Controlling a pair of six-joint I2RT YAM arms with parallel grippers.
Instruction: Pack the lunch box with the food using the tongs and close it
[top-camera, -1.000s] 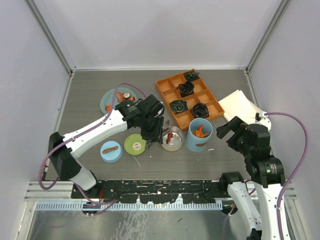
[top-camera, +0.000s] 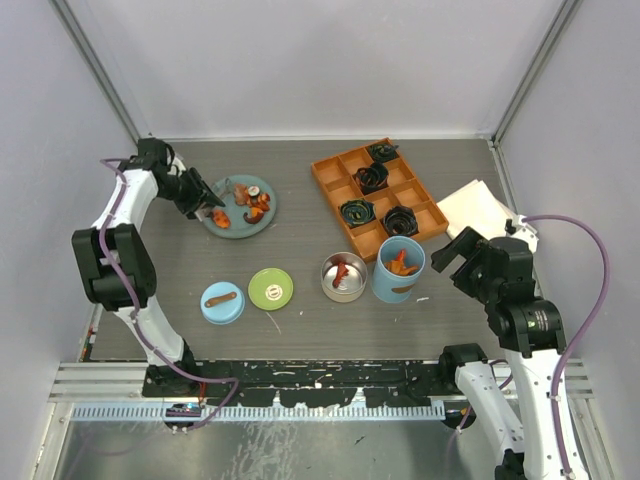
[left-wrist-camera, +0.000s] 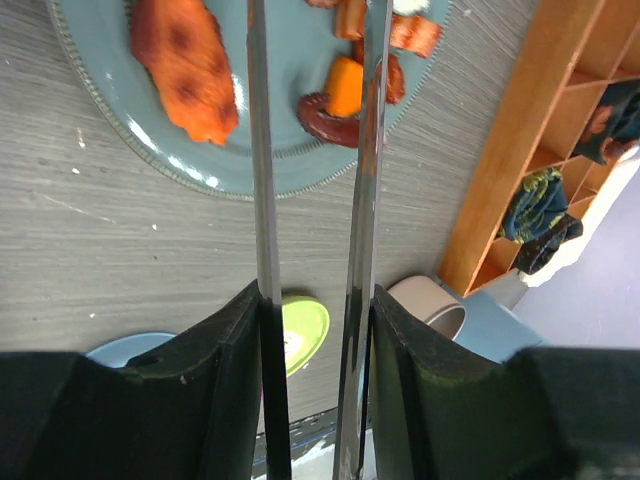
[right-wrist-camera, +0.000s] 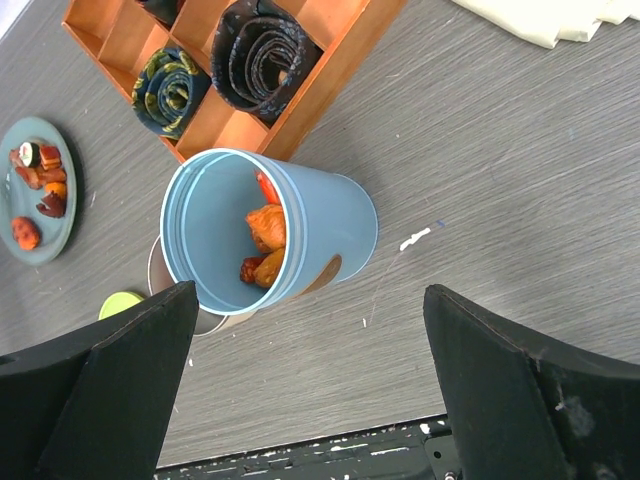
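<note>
My left gripper is shut on metal tongs (left-wrist-camera: 262, 180), whose two arms stand apart. In the top view, this gripper (top-camera: 205, 200) hangs over the left edge of the blue-grey plate (top-camera: 235, 231). Orange and reddish food pieces (left-wrist-camera: 190, 65) lie on that plate. The far ends of the tongs are outside the wrist view, so whether anything is between them cannot be told. At the right, my right gripper is open and empty, near the blue cup (right-wrist-camera: 335, 225) holding orange food (right-wrist-camera: 268, 228). An orange-brown compartment box (top-camera: 385, 215) contains dark rolled cloths (top-camera: 400, 221).
A steel bowl (top-camera: 348, 290) with a red piece inside stands left of the cup. Green (top-camera: 271, 289) and pale blue (top-camera: 222, 312) round items lie at the front left. A folded cream cloth (top-camera: 475, 210) is at the right. The table between plate and box is clear.
My left arm has swung from beside the steel bowl to the plate's left edge. The right arm has hardly moved.
</note>
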